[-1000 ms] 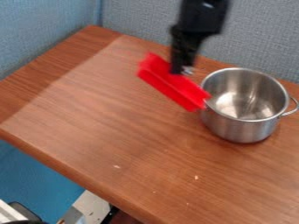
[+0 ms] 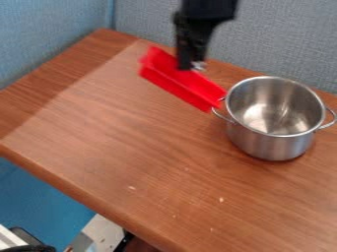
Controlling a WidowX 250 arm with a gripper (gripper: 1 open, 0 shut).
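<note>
A bright red, elongated piece (image 2: 176,83), slightly blurred, slants from upper left to lower right on the wooden table (image 2: 99,157), just left of a steel pot (image 2: 271,123) with wire handles. The dark gripper (image 2: 194,64) reaches down from the top to the upper part of the red piece. Its fingers are blurred, so whether they grip the piece cannot be made out.
Padded blue-grey walls stand at the left and back. The left and front of the table are clear. A blue surface and some white and black hardware show below the table's left edge.
The gripper and red piece have moved left and up in the view since a second ago, away from the pot.
</note>
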